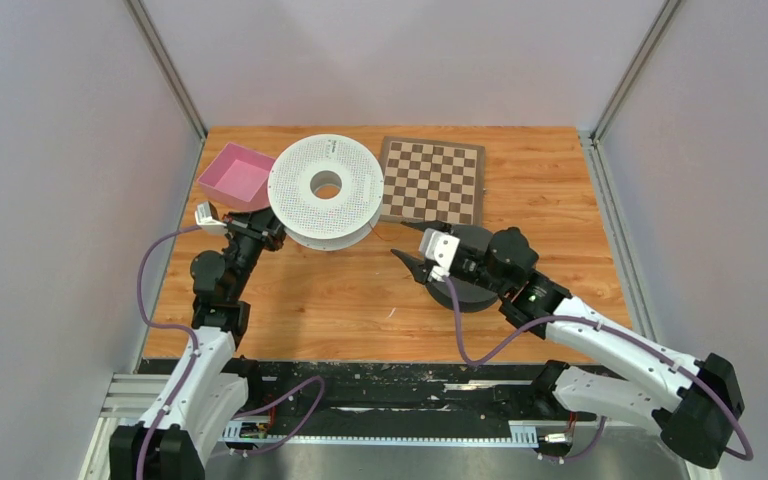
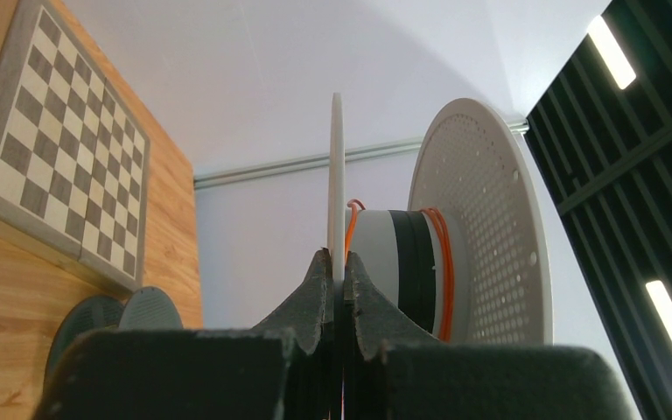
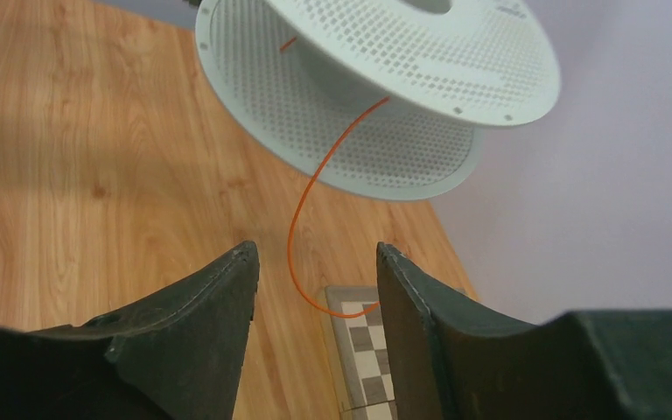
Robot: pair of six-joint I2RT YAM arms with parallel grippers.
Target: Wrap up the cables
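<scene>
A white perforated spool (image 1: 350, 205) hangs above the table's left half, its upper face tilted toward the top camera. My left gripper is shut on the thin rim of one flange, which shows edge-on between its fingers. Orange cable (image 2: 440, 271) wraps the hub beside a black band. In the right wrist view, a loose orange strand (image 3: 294, 227) loops down from the spool, its lower stretch reaching the right-hand finger (image 3: 400, 302). My right gripper is open and apart from the spool; whether that strand touches the finger I cannot tell.
A pink bin (image 1: 237, 177) sits at the back left, partly beside the spool. The checkered board (image 1: 432, 180) lies at the back middle. Beneath the right arm is a dark round object (image 1: 472, 296). The table's right side is bare.
</scene>
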